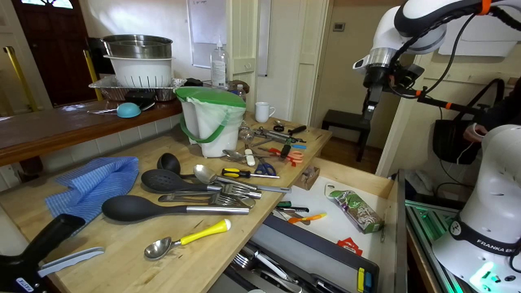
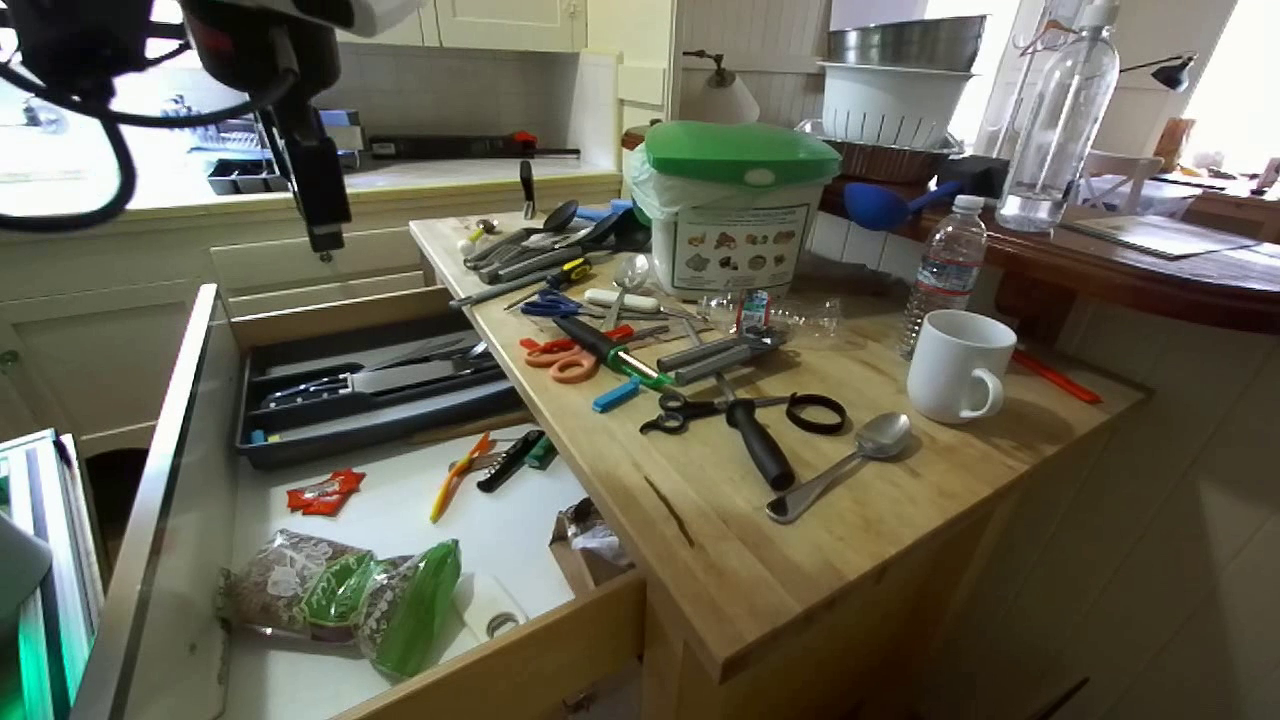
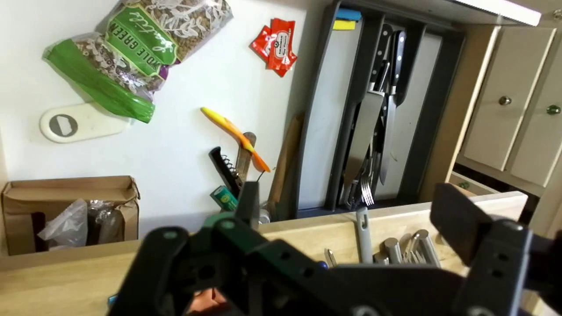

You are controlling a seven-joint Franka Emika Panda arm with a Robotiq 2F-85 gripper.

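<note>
My gripper is open, its two black fingers wide apart in the wrist view with nothing held between them. In the first exterior view the gripper [image 1: 369, 110] hangs in the air, well above the open drawer [image 1: 398, 215]. Inside that drawer lie a bag of beans with a green label [image 3: 142, 47], red packets [image 3: 276, 46], an orange-yellow peeler-like tool [image 3: 232, 131] and a black corkscrew [image 3: 224, 169]. A grey cutlery tray [image 3: 311, 174] in it carries knives [image 3: 363, 142] and forks. On the wooden counter [image 1: 161, 268] rest a yellow-handled scoop [image 1: 205, 232] and a large black spoon [image 1: 141, 207].
A white bin with a green lid [image 1: 215, 122] stands at the back of the counter. Around it are scissors [image 2: 564, 360], a white mug [image 2: 960, 366], a water bottle [image 2: 948, 270] and a blue cloth [image 1: 97, 180]. The drawer floor has bare patches.
</note>
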